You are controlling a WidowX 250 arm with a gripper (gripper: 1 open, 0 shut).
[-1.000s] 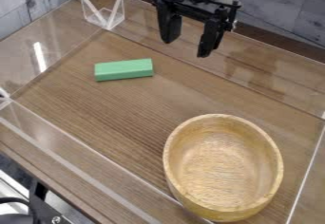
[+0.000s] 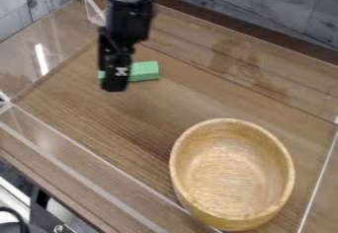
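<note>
My black gripper (image 2: 115, 74) hangs low in the upper left of the camera view, over the left end of a green block (image 2: 144, 70) and partly hiding it. The fingers are blurred, so whether they hold the block or stand apart from it is unclear.
A large round cream bowl (image 2: 231, 174) sits at the lower right of the wooden table. The middle and upper right of the table are clear. A white object lies at the left edge, and black cables show at the lower left corner.
The gripper has swept left and down from the upper middle right to the green block, now partly covering it. The block and bowl appear in the same places.
</note>
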